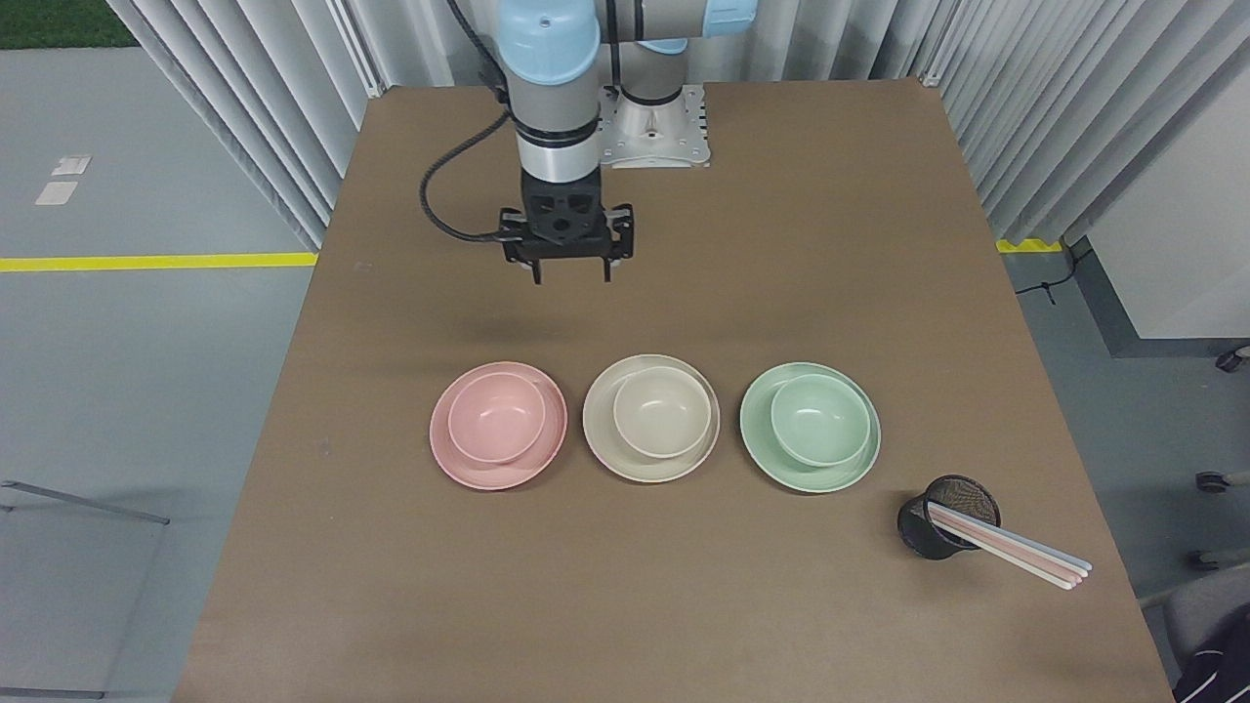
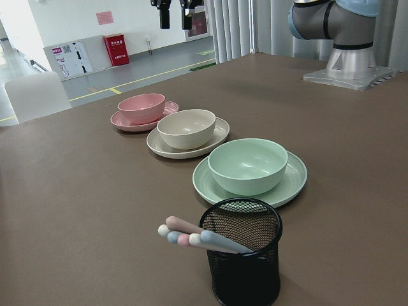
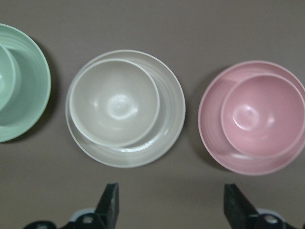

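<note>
My gripper [image 1: 571, 269] hangs open above the back-middle of the table, nothing between its fingers, which also show at the top of the left view. In front of it stand three plates, each holding a bowl: a pink bowl [image 1: 495, 416], a cream bowl [image 1: 661, 410] and a mint bowl [image 1: 819, 416]. In the wrist view the open fingers sit below the cream bowl [image 3: 114, 102] and pink bowl [image 3: 262, 114]. A black mesh cup [image 2: 245, 274] with several pale chopsticks [image 1: 1008, 544] resting in it is at the front right.
The brown table [image 1: 656, 609] is otherwise clear along its front and left. My own base [image 2: 350, 73] stands at the back edge, behind the gripper.
</note>
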